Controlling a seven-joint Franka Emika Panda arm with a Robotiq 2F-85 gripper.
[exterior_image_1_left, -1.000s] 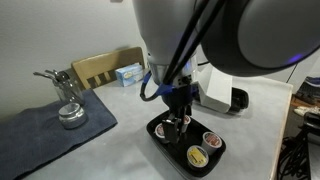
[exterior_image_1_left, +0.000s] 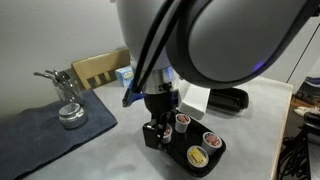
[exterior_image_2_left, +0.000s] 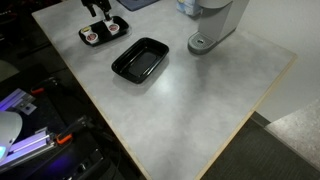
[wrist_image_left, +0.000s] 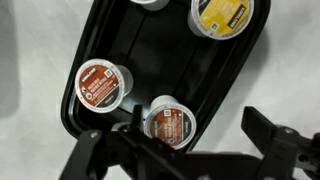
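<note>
A black tray (exterior_image_1_left: 180, 150) holds several coffee pods. In the wrist view, one pod with a brown-and-orange lid (wrist_image_left: 170, 123) sits at the tray's near edge, and a red-brown pod (wrist_image_left: 100, 85) lies to its left. A yellow-lidded pod (wrist_image_left: 222, 15) and a partly cut-off white pod (wrist_image_left: 152, 4) are at the top. My gripper is open, its fingers wide apart. The left fingertip overlaps the near pod's left edge in view; the right one is over bare table beyond the tray. Whether anything touches cannot be told.
An empty black tray (exterior_image_2_left: 140, 62) stands apart from the pod tray, near a grey coffee machine (exterior_image_2_left: 207, 28). A dark cloth (exterior_image_1_left: 50, 135) carries a metal jar (exterior_image_1_left: 72, 116) at left. Much of the white table (exterior_image_2_left: 200, 100) is clear.
In exterior view 1 my gripper has shifted left across the tray, toward its left edge. The tray and its visible pods look unmoved.
</note>
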